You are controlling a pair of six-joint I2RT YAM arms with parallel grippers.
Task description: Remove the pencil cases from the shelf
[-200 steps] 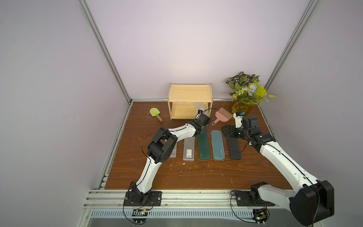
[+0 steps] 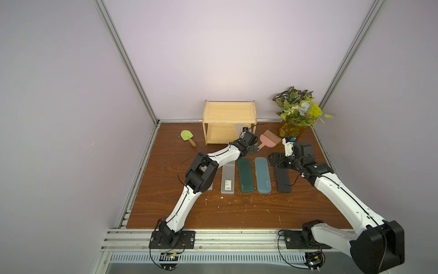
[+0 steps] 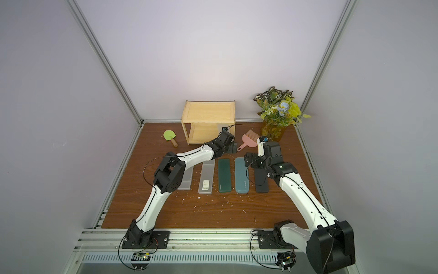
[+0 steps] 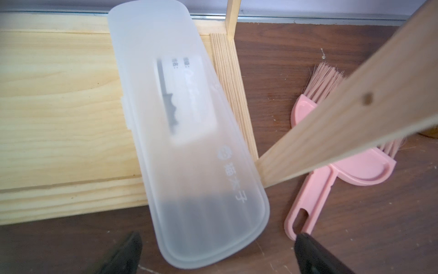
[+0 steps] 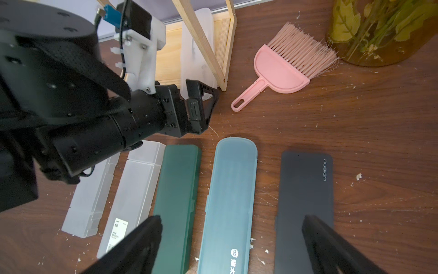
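Note:
One clear frosted pencil case (image 4: 196,169) rests on the lower board of the wooden shelf (image 4: 54,109), its near end jutting past the front edge by the right post. My left gripper is open at that near end, fingers spread wide on both sides and touching nothing visible. On the table lie two grey-clear cases (image 5: 136,191) (image 5: 93,196), a dark green case (image 5: 175,201), a blue case (image 5: 231,182) and a black case (image 5: 304,191) in a row. My right gripper hovers open above the blue and black cases.
A pink hand brush (image 5: 282,70) lies right of the shelf, close to its post. Behind it stands a vase of flowers (image 2: 292,130). A green scoop (image 2: 187,135) lies left of the shelf. The table's front strip is clear apart from small scraps.
My left gripper moved back and right toward the shelf's right side. The right arm barely moved, and the cases on the table stayed in place.

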